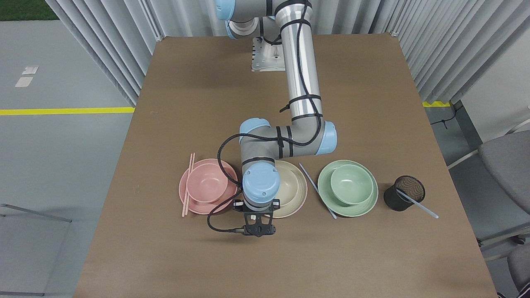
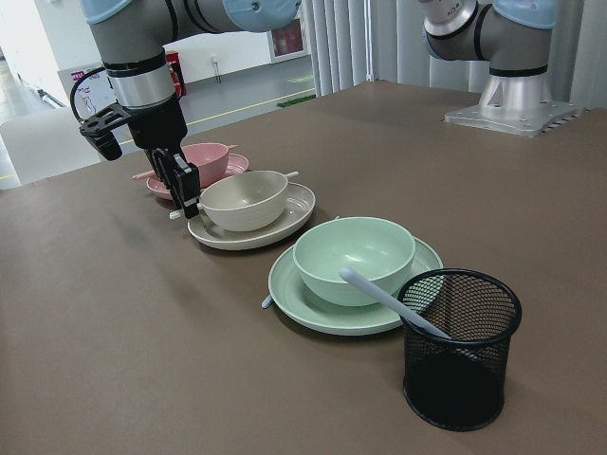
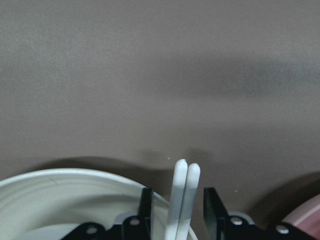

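My gripper is lowered at the cream place setting, its two black fingers open on either side of a pair of white chopsticks (image 3: 179,190) in the wrist view. The chopsticks lie beside the rim of the cream plate (image 3: 80,181); in the left view a cream bowl (image 2: 245,199) sits on that plate. The pink bowl (image 1: 207,182) on a pink plate, with pink chopsticks (image 1: 189,184), is to the left in the front view. To the right are the green bowl (image 1: 351,184) and green plate (image 1: 325,193), with a single light chopstick (image 1: 316,188) beside them.
A black mesh holder (image 1: 397,201) with a light utensil in it stands at the table's right. The near part of the table (image 1: 298,263) and the area behind the dishes are clear. Chairs stand off the right edge.
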